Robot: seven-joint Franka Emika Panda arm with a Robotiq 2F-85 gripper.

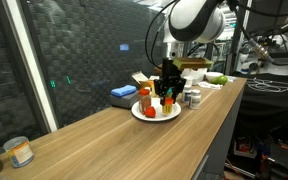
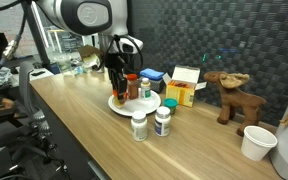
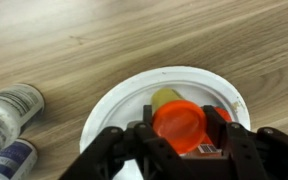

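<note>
My gripper is shut on a yellow bottle with an orange-red cap, held upright over the white plate. In the wrist view the round cap fills the gap between the dark fingers. Whether the bottle's base touches the plate I cannot tell. Another bottle with a reddish-brown body stands at the plate's far side. A small round red thing lies on the plate near it, partly hidden behind the held bottle in the wrist view.
Two white bottles stand beside the plate. Behind it are a yellow-white box, a blue cloth and a toy moose. Cups occupy the table's far end. The long table middle is bare.
</note>
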